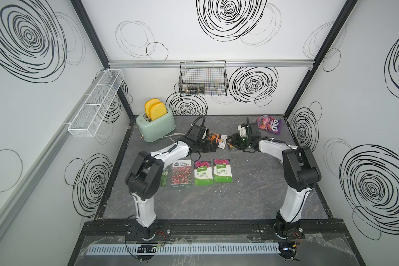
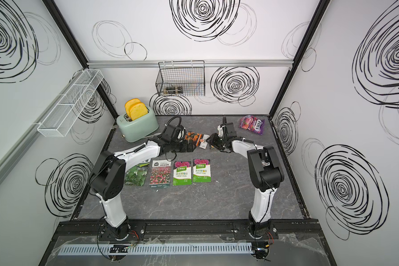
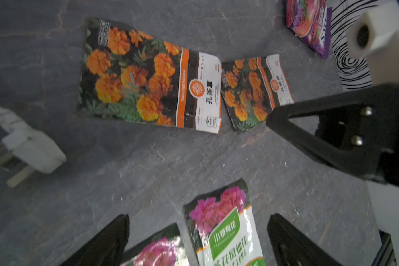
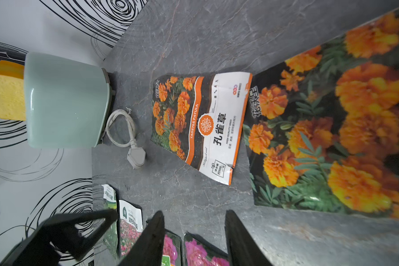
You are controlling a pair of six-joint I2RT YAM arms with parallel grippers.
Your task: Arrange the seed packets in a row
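Two marigold packets lie at the table's back: the left marigold packet and, against its white end, the right marigold packet. Nearer the front stand several packets side by side: a leafy green packet, a red-flowered packet, a first pink-and-green packet and a second one. My left gripper is open over the table between the two groups, nothing between its fingers. My right gripper is also open and empty, close to the right marigold packet, which it partly hides in the top views.
A green toaster with yellow toast stands back left, its white plug lying on the table. A purple snack bag lies back right. The wire basket hangs on the rear wall. Table front and right are otherwise clear.
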